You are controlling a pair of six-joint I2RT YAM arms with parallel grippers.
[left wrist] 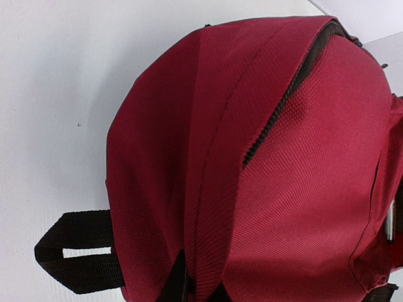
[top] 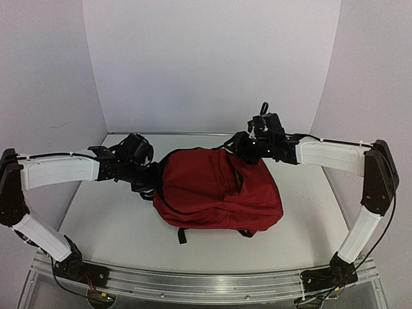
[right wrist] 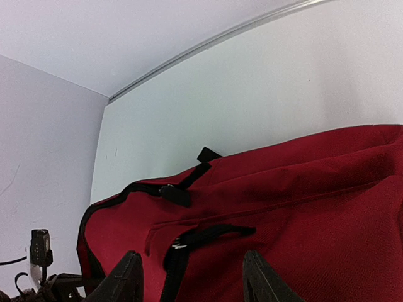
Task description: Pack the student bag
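Note:
The red student bag (top: 193, 177) lies flat across the middle of the table. My left gripper (top: 153, 179) is at the bag's left edge; in the left wrist view its dark fingers (left wrist: 177, 274) are shut on a raised red fold (left wrist: 211, 251), beside a black zipper (left wrist: 283, 104). Over the bag's upper right part is my right gripper (top: 237, 143). Seen from the right wrist, its two fingers (right wrist: 129, 277) stand wide apart, open, with a pocket's black zipper end (right wrist: 208, 236) below and between them. The bag's inside is hidden.
Black straps (top: 182, 235) stick out at the bag's lower edge, and a black loop (left wrist: 82, 277) lies at its side. The white table (top: 109, 225) is bare around the bag. Grey walls (top: 212, 64) close off the back and sides.

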